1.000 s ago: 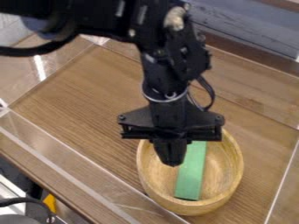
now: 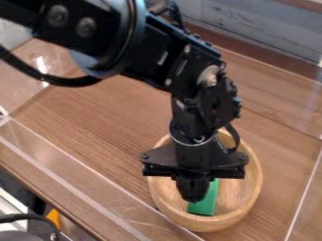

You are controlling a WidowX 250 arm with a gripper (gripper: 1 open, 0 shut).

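My black gripper [image 2: 194, 179] hangs low over a wooden bowl [image 2: 242, 207] on the wooden table. Its fingers are shut, with nothing seen between them. A green block [image 2: 204, 202] lies in the bowl, partly hidden behind the gripper, whose tips reach down over its left part. Whether they touch it cannot be told.
The wooden table [image 2: 88, 132] is clear to the left and behind the bowl. A pale wall edge [image 2: 251, 38] runs along the back. Cables and a yellow item sit off the table at the lower left.
My gripper has moved down into the bowl's area and slightly toward the viewer, covering more of the green block. The block and bowl look unmoved.
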